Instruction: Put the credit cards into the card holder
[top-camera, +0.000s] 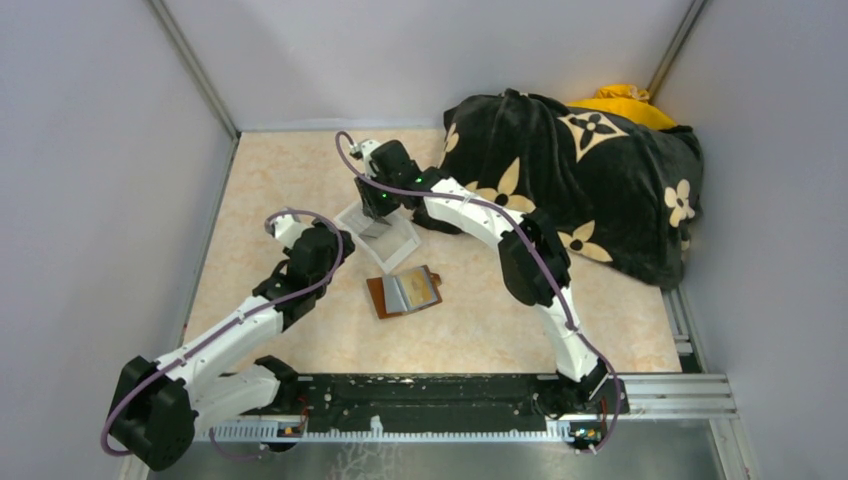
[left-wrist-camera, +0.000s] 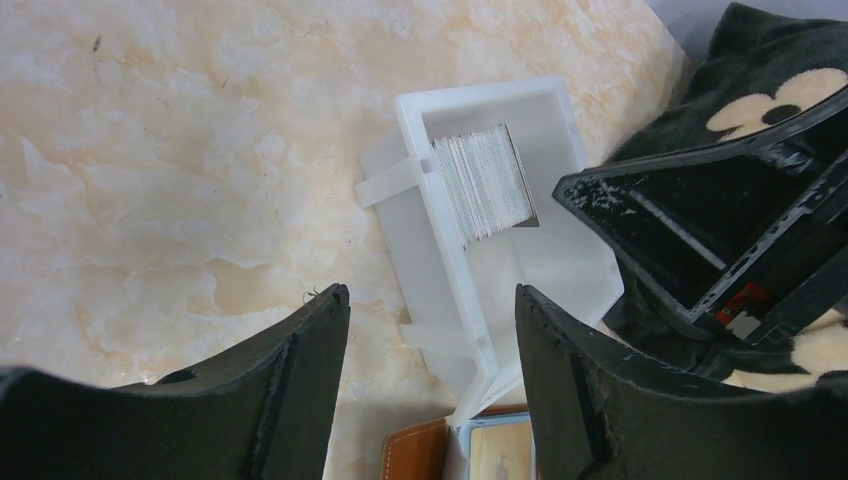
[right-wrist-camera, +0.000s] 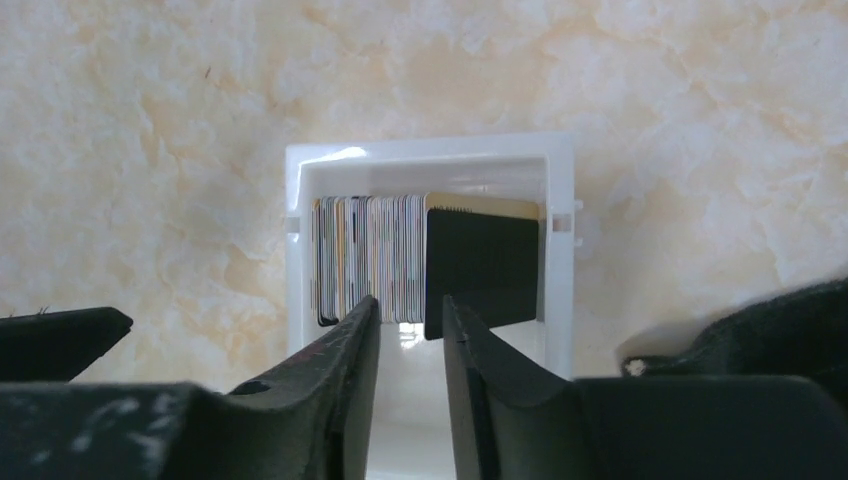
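Observation:
A row of thin cards (right-wrist-camera: 385, 255) stands on edge in the white tray (right-wrist-camera: 562, 330), and one dark card (right-wrist-camera: 482, 270) leans at the row's right end. Over them, in the right wrist view, hangs my right gripper, its fingertips a small gap apart with no card visibly caught between. The brown card holder (top-camera: 377, 297) lies spread open on the table below the tray, showing grey and yellowish leaves. My left gripper is wide open and empty, left of the tray in the top view. In the left wrist view, the card holder is partly cut off.
A dark flowered blanket (top-camera: 540, 165) is heaped at the back right, beside the right arm. Some yellow cloth (top-camera: 628, 105) shows behind it. The table (top-camera: 480, 320) is bare to the right of the card holder.

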